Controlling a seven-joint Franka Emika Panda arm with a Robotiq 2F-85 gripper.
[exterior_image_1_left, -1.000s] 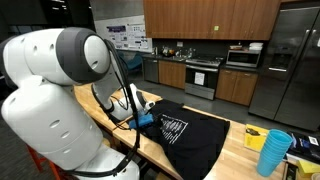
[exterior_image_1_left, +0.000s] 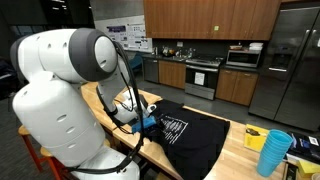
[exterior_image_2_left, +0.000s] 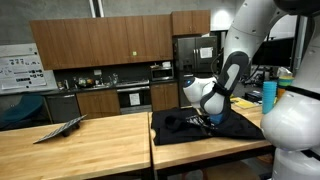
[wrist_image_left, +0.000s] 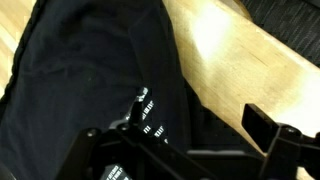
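Observation:
A black shirt (exterior_image_1_left: 196, 142) with white print lies spread on the wooden table, its near-left part bunched. The wrist view shows the cloth (wrist_image_left: 85, 75) filling the left and middle, with a raised fold (wrist_image_left: 160, 65) running down towards the fingers. My gripper is open above the shirt's edge. Its left finger is over the printed cloth, and its right finger is over bare wood. Nothing is visibly held. In exterior view 2 the arm reaches low over the shirt (exterior_image_2_left: 240, 125), and the fingertips are hard to make out.
A stack of blue cups (exterior_image_1_left: 273, 153) stands at the table's right, with a yellow item (exterior_image_1_left: 256, 137) behind it. Bare table (exterior_image_2_left: 80, 142) stretches away on the left side of the shirt in exterior view 2. Kitchen cabinets stand well back.
The arm has shifted a little, its upper links swinging slightly to the right in exterior view 1. The shirt's visible spread looks the same.

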